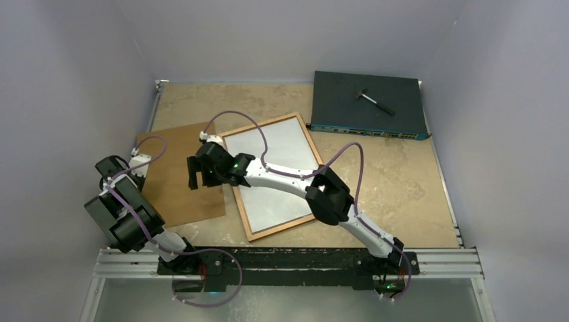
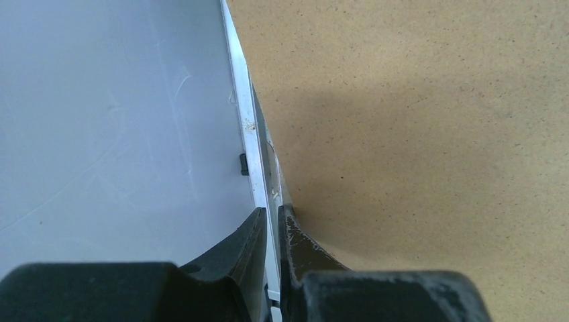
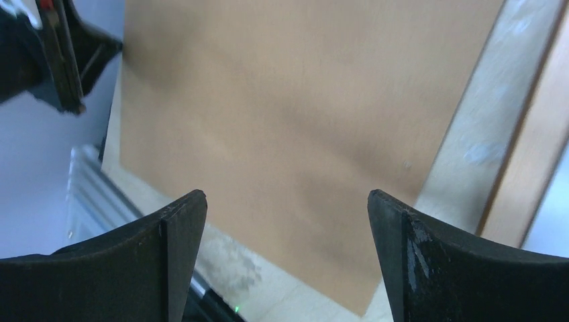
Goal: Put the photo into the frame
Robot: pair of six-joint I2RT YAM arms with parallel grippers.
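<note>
The brown board [image 1: 191,201] lies flat at the left of the table, close to the side wall. At its left edge my left gripper is shut on the board, whose rim runs between the narrow fingertips. My right gripper hangs open above the board's right part, nothing between its fingers. Beside the board, to its right, lies the wooden frame [image 1: 306,141] with a blank white panel [image 1: 275,204] inside it. The right arm covers part of both. No printed picture shows in any view.
A flat black device [image 1: 335,100] with a hammer [image 1: 376,102] on top stands at the back right. Bare table [image 1: 402,194] stretches right of the frame. Metal rails and grey walls bound the left side. A purple cable arches over each arm.
</note>
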